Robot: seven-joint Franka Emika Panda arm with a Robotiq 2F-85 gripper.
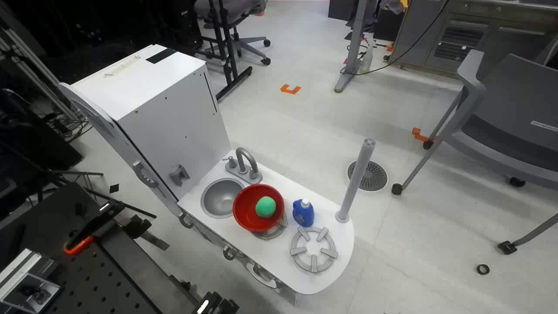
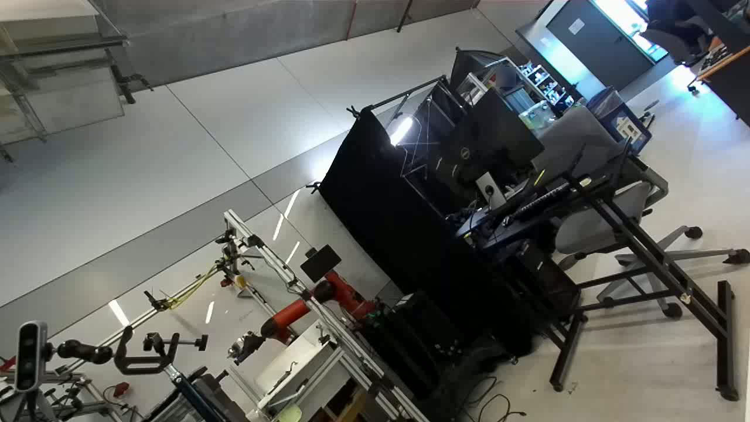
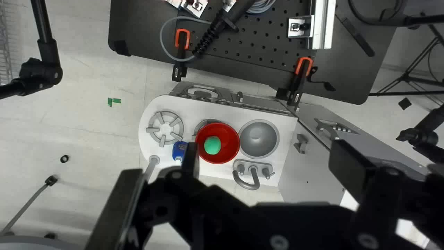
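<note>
A red bowl [image 1: 243,212] rests on the white toy kitchen counter [image 1: 280,180], between the sink and the stove ring, and a round green object [image 1: 265,207] lies inside it. Beside the bowl stands a small blue bottle [image 1: 303,213] with a white cap. From above, the wrist view has the same bowl [image 3: 228,146], green object [image 3: 212,145] and blue bottle [image 3: 179,150]. My gripper is open high over the counter, its dark fingers [image 3: 191,160] spread wide with nothing between them. Part of the bottle's surroundings is covered by the left finger.
A grey sink basin [image 3: 259,139] and faucet [image 3: 252,175] adjoin the bowl. The stove ring [image 1: 314,249] is empty. A grey post [image 1: 357,180] rises at the counter's rounded end, and a tall white cabinet [image 1: 172,112] at the other. A black perforated table [image 3: 254,41] borders the kitchen.
</note>
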